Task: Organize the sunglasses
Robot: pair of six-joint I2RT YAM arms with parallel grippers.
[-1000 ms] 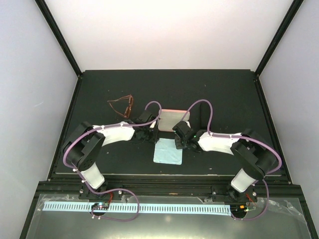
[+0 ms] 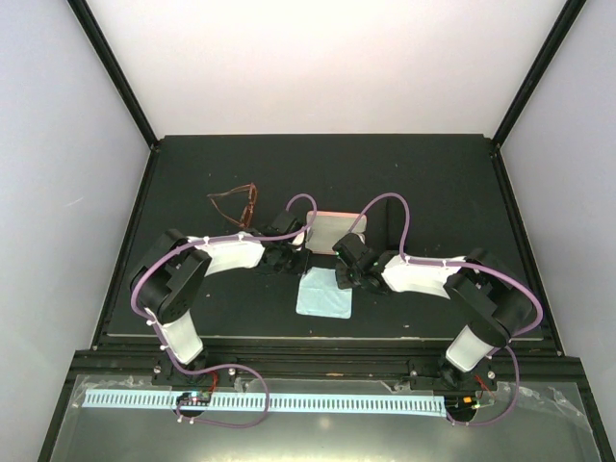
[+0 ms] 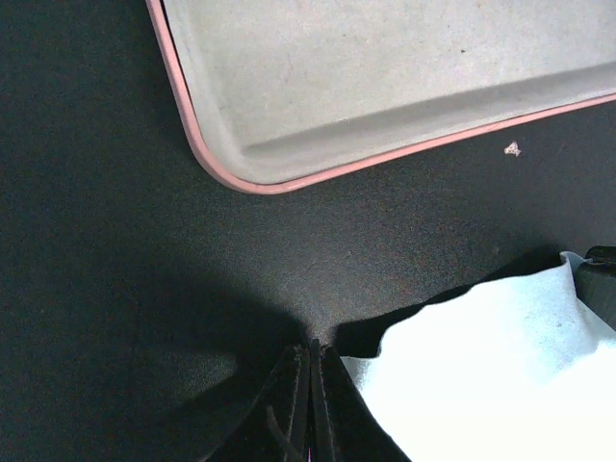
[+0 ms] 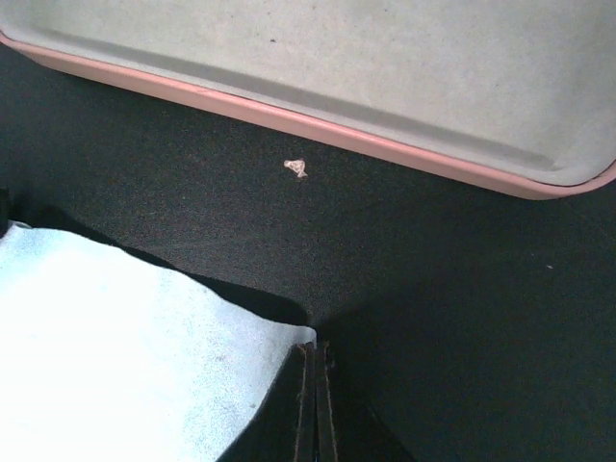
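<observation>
A pale blue cloth (image 2: 324,296) lies on the black table, its far edge raised in a shadowed wave. At the cloth's far left corner my left gripper is shut; the cloth (image 3: 510,337) comes up beside its fingertips, with none seen between them. My right gripper is shut at the far right corner, and the tip of the cloth (image 4: 164,356) runs in between its fingertips. Brown-framed sunglasses (image 2: 252,207) rest with arms spread at the back left. Behind the cloth stands an open case (image 2: 332,231) with a pink rim and grey lining.
A small light scrap (image 4: 295,167) lies on the table between case and cloth. The dark object (image 2: 396,223) right of the case is hard to make out. Both arms reach in close together from the sides. The back of the table is otherwise clear.
My left gripper has shifted slightly to the right and toward the front, up to the cloth's corner. The right arm has barely moved. Sunglasses and case are unchanged.
</observation>
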